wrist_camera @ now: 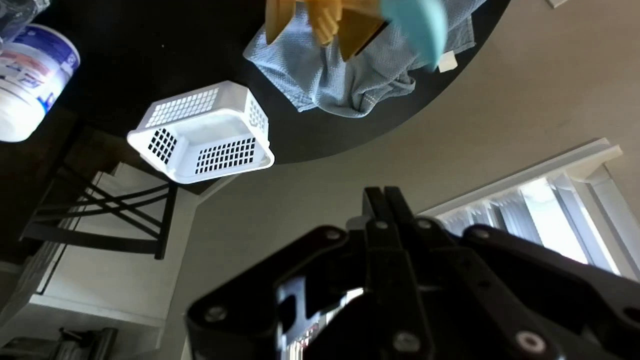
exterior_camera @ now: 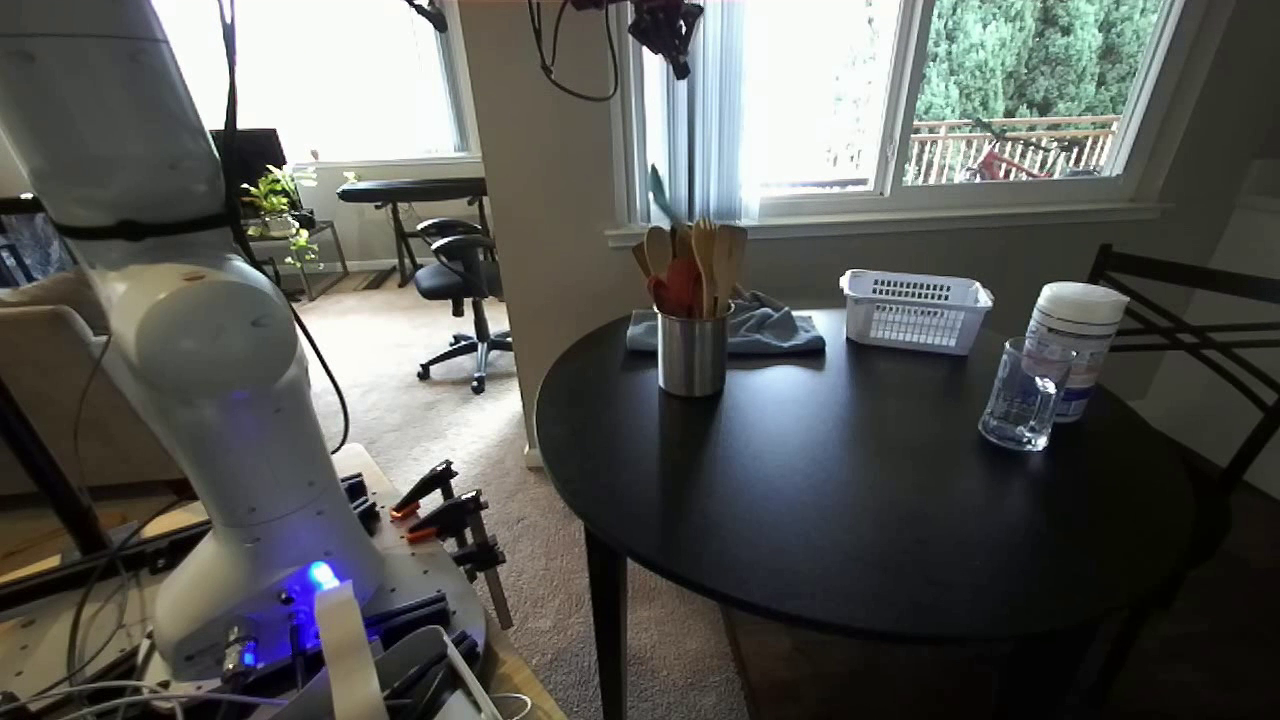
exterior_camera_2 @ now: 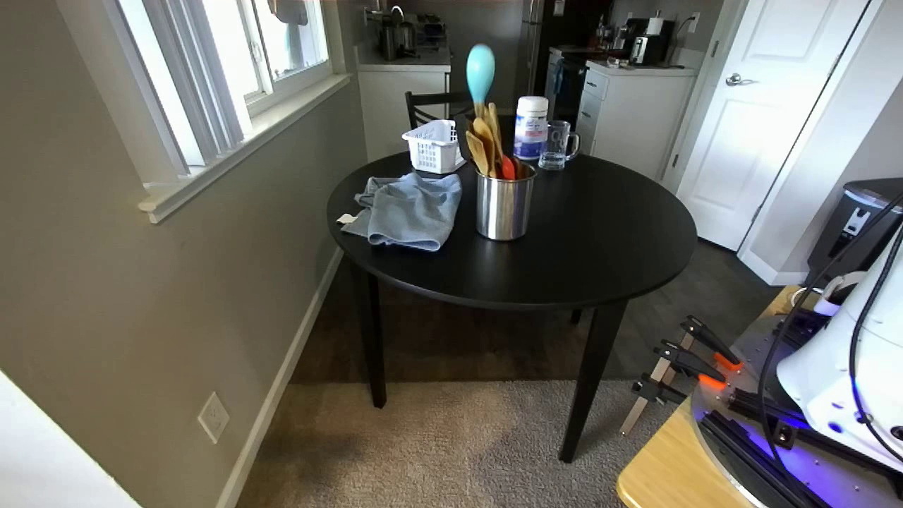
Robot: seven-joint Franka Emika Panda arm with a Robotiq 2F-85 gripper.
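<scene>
In the wrist view my gripper is shut; its fingertips lie side by side and nothing shows between them. Exterior view 1 has the gripper (exterior_camera: 679,70) high up near the window, above the utensils. Below it, clear of the fingers, a teal-headed spoon (exterior_camera_2: 480,75) leans with its handle down in a metal canister (exterior_camera_2: 504,207). Wooden utensils (exterior_camera_2: 479,148) and a red one (exterior_camera_2: 508,168) share that canister. The teal head (wrist_camera: 420,30) is blurred at the top of the wrist view.
On the dark round table (exterior_camera: 840,516) lie a grey-blue towel (exterior_camera_2: 410,212) and a white basket (exterior_camera: 918,312). A white-lidded tub (exterior_camera: 1076,342) and glass mug (exterior_camera: 1022,402) stand at its right. The table's near part is clear.
</scene>
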